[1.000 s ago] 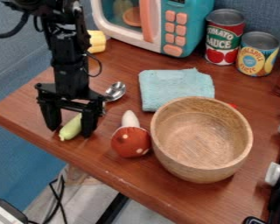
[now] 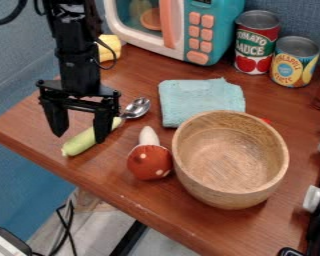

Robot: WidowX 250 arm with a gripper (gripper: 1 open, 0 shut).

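Observation:
My black gripper (image 2: 80,118) hangs at the left of the table with its fingers spread apart, above and just behind a pale green elongated vegetable (image 2: 79,142) lying on the wood. Nothing visible is held between the fingers. A metal spoon (image 2: 136,108) lies to the right of the gripper. A red-capped toy mushroom (image 2: 149,162) with a white stem lies further right, beside a wooden bowl (image 2: 230,170).
A folded light-blue cloth (image 2: 203,95), two cans (image 2: 255,45), and a toy microwave (image 2: 203,30) stand behind. A yellow object (image 2: 107,48) sits at the back left. The table's left edge (image 2: 29,135) is near the gripper.
My gripper has risen and moved slightly left, its fingers now higher and more spread, leaving more of the green vegetable uncovered.

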